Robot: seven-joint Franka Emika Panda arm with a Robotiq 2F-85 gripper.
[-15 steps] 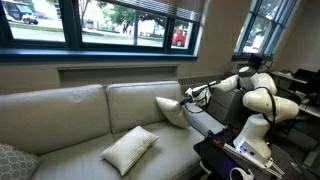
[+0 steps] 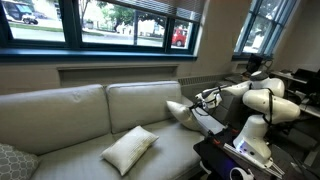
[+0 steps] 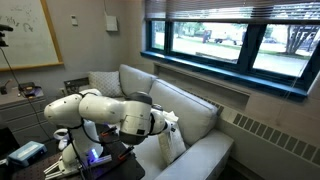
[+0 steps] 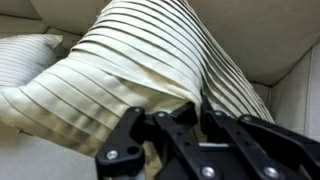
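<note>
A striped white pillow fills much of the wrist view, and its fabric folds toward my gripper. The gripper is shut on a pinch of the pillow's cloth. In exterior view 1 this pillow leans tilted at the right end of the couch, with the gripper at its right side. Exterior view 2 shows the pillow standing on the seat beside the arm. A second striped pillow lies on the middle of the couch, seen in the wrist view as a striped pillow at left.
The light couch runs along the wall beneath the windows. A grey patterned pillow rests at its far left end. The dark table carrying the arm stands close to the couch's right end. Bare seat lies between the pillows.
The pillow at the gripper has shifted right and slightly down, and leans more. My gripper has moved down and right with it. The other pillows have stayed put.
</note>
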